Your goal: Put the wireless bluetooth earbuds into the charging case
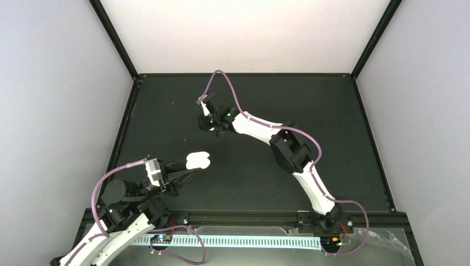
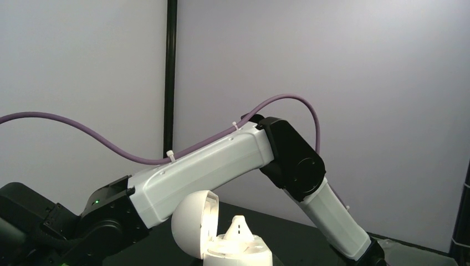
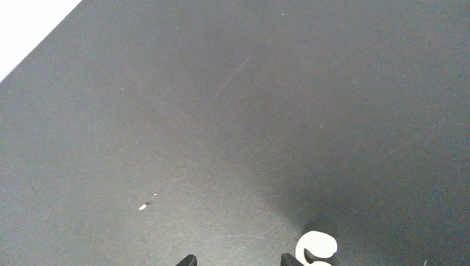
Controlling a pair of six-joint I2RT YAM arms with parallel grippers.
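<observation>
My left gripper [image 1: 186, 170] is shut on the white charging case [image 1: 198, 160], held over the left middle of the table. In the left wrist view the case [image 2: 237, 256] stands upright, lid [image 2: 188, 224] open. My right gripper points down at the table, its fingertips apart at the bottom edge of the right wrist view, with nothing seen held. A small white earbud [image 3: 315, 241] lies on the table just beside the right fingertip, cut off by that view's edge. In the top view the right gripper hides it.
The dark table [image 1: 332, 100] is otherwise clear apart from small specks. Pale walls with a black frame surround it. The right arm [image 1: 255, 127] stretches from the front right to the back middle.
</observation>
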